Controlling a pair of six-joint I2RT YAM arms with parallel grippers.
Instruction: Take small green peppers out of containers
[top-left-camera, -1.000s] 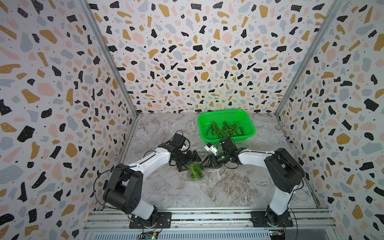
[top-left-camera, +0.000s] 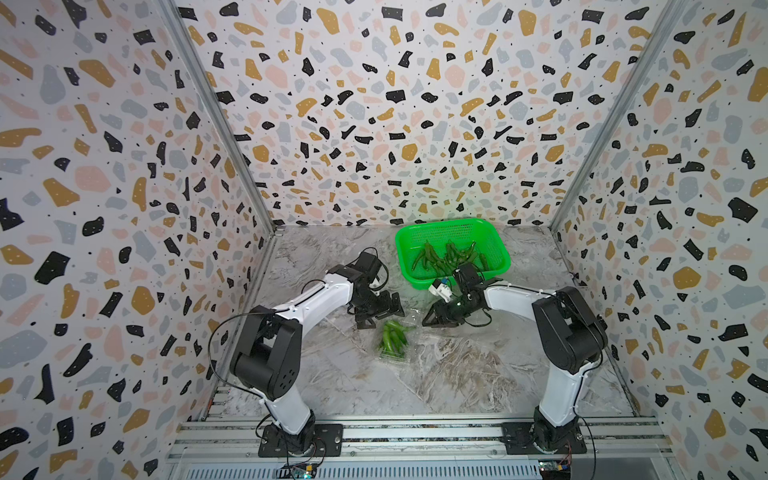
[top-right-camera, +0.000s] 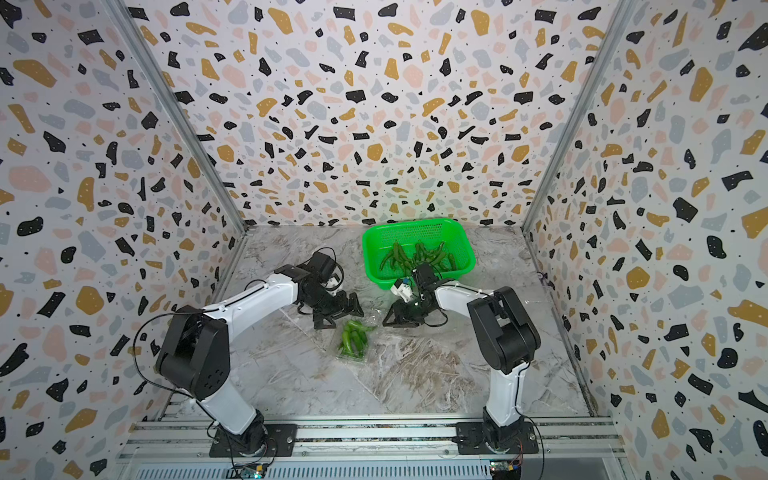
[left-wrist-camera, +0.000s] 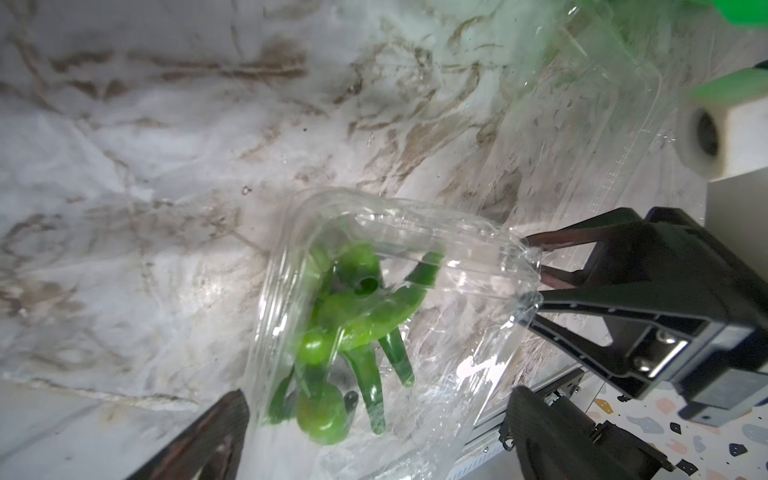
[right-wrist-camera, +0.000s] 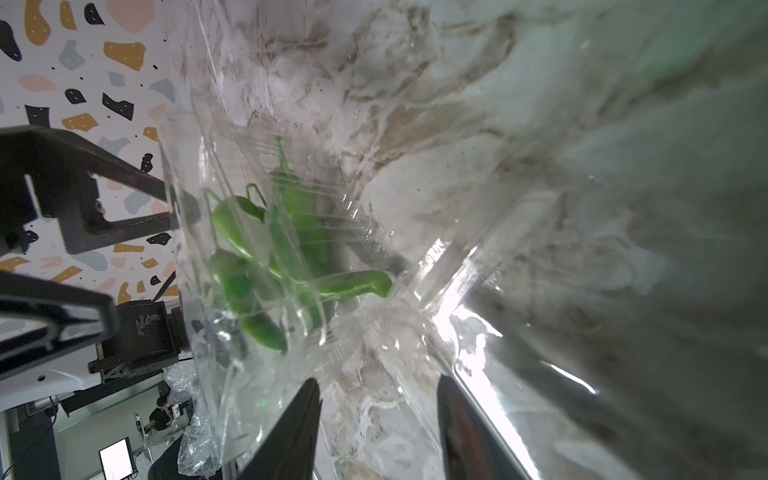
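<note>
A clear plastic container (top-left-camera: 393, 357) with several small green peppers (left-wrist-camera: 364, 320) inside lies on the marbled table between my two grippers. My left gripper is open, its dark fingers (left-wrist-camera: 212, 436) set wide on either side of the container in the left wrist view. Over at the container's right-hand corner is my right gripper, its fingers (right-wrist-camera: 300, 428) parted. In the left wrist view those fingertips come up against the clear corner; whether they touch it cannot be told. Reflections make it hard to tell how far the lid is raised.
Behind the grippers stands a green basket (top-left-camera: 409, 273) holding several long green peppers. A clear plastic piece (left-wrist-camera: 612, 64) shows faintly at the upper right of the left wrist view. The table's front and left areas are bare.
My right gripper has moved right and slightly back from over the container. My left gripper has come slightly right. More clear plastic shows between them now.
</note>
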